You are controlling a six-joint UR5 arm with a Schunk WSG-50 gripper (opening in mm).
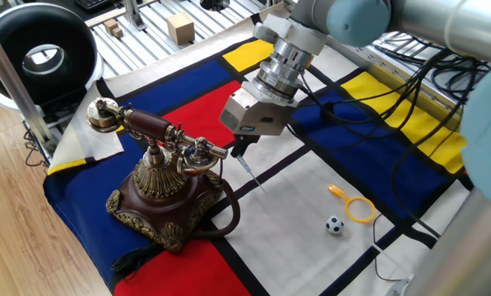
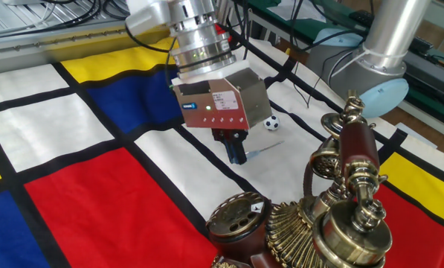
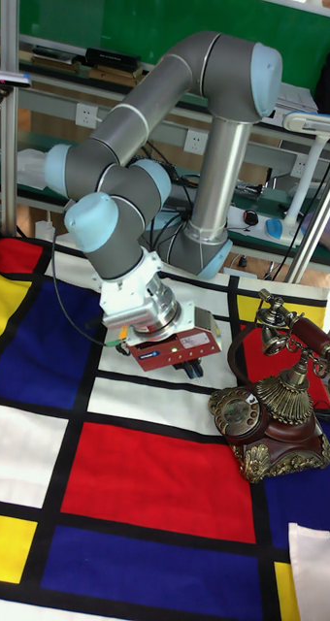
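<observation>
A thin tool with a pale bluish handle, like a small screwdriver (image 1: 248, 172), extends from my gripper (image 1: 238, 154), pointing down and to the right. In exterior view 2 the black fingers (image 2: 236, 149) look closed around one end of the screwdriver (image 2: 264, 148), and its thin tip points away to the right. Both seem to be above the cloth, over the white area beside the telephone; the exact height is unclear. From exterior view 3 the gripper (image 3: 193, 370) shows only as dark fingertips beneath the housing, with the tool hidden.
An ornate old-style telephone (image 1: 159, 177) stands close to the gripper, its cord looping toward the white area. A small soccer ball (image 1: 334, 225) and an orange-rimmed magnifying glass (image 1: 359, 209) lie on the patterned cloth (image 1: 270, 247). Clear cloth separates them from the telephone.
</observation>
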